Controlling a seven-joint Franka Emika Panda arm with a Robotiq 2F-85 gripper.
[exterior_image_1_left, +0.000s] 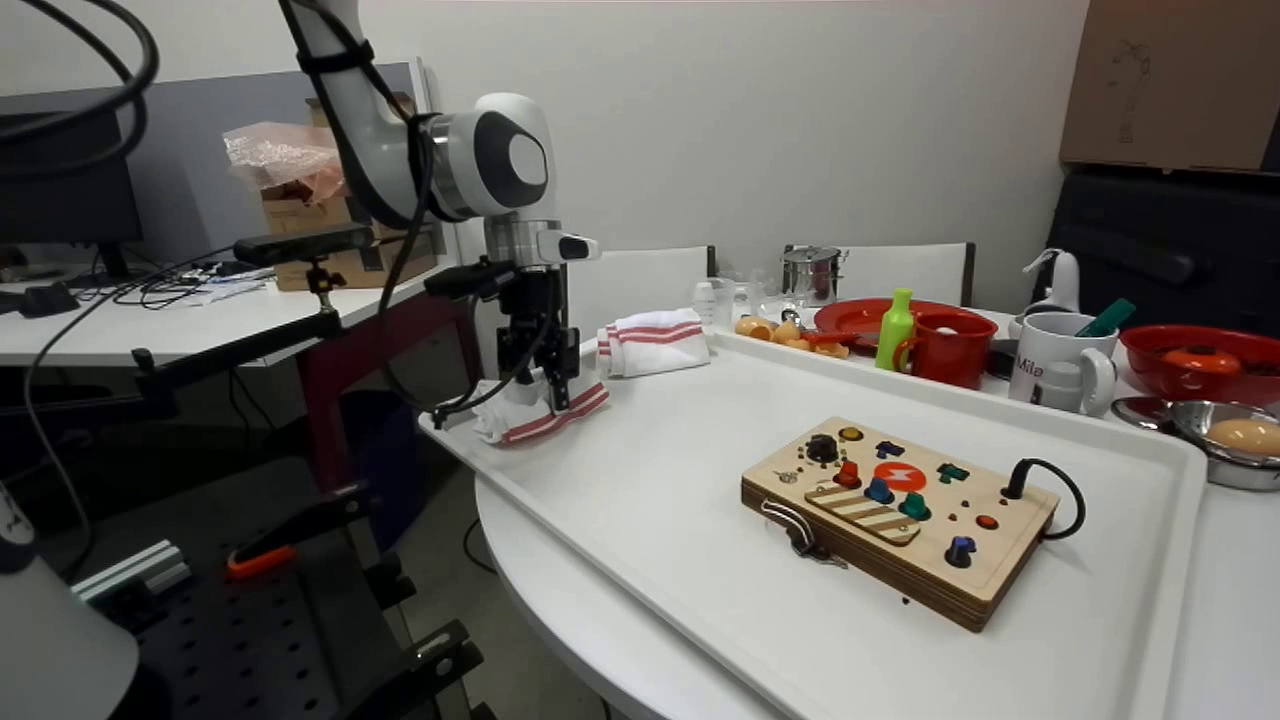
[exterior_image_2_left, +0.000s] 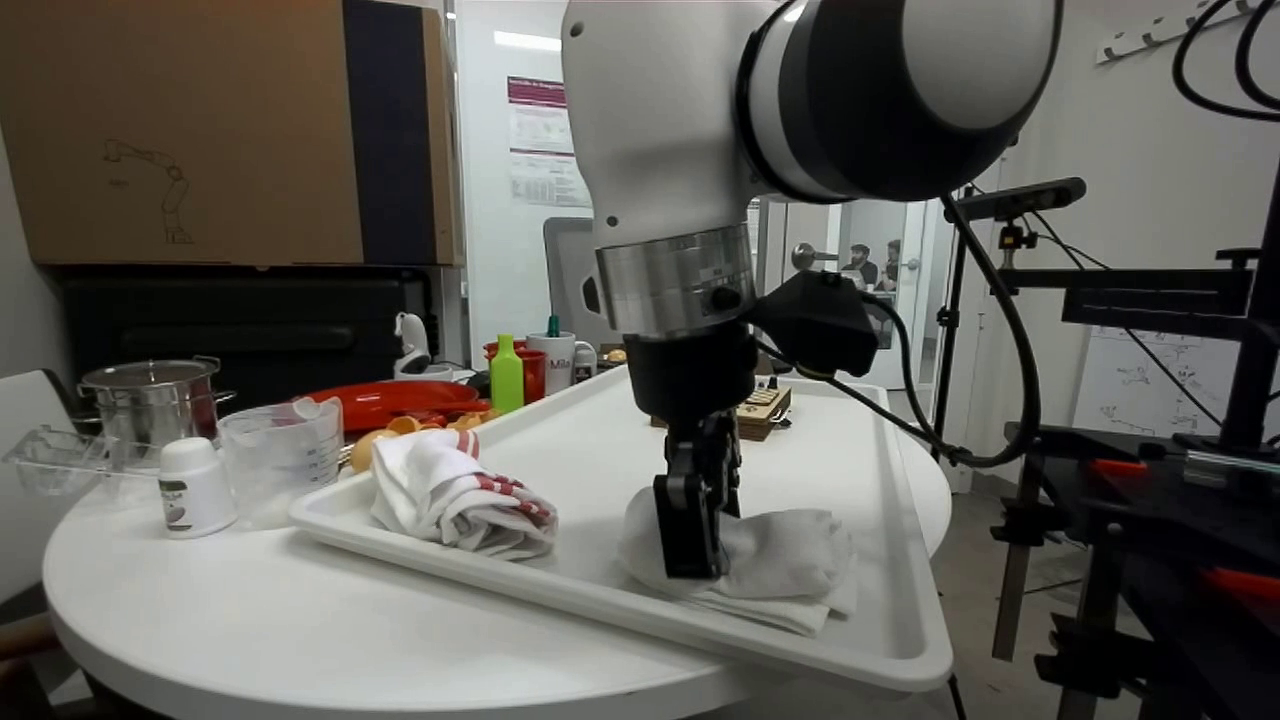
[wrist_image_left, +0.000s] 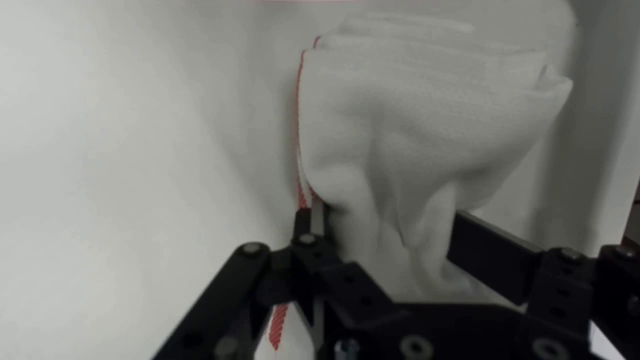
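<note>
A folded white towel with red edging (wrist_image_left: 420, 120) fills the middle of the wrist view. My gripper stands over it with its fingers part open, one finger at each side of a bunched fold. The left finger (wrist_image_left: 312, 222) presses near the red-striped edge, while the right finger (wrist_image_left: 492, 252) is at the other side of the fold. In exterior view 1 the same towel (exterior_image_1_left: 579, 410) lies at the tray's near-left corner, and my gripper is lowered into it. From exterior view 2 the towel (exterior_image_2_left: 786, 558) shows crumpled beside the fingers.
A second folded towel (exterior_image_1_left: 654, 343) lies farther along the white tray (exterior_image_1_left: 672, 504). The wooden board with knobs and switches (exterior_image_1_left: 900, 516) rests at the tray's other end. Behind the tray stand a green bottle (exterior_image_1_left: 895, 326), a red mug (exterior_image_1_left: 954, 348) and a white mug (exterior_image_1_left: 1056, 366). The tray's middle is clear.
</note>
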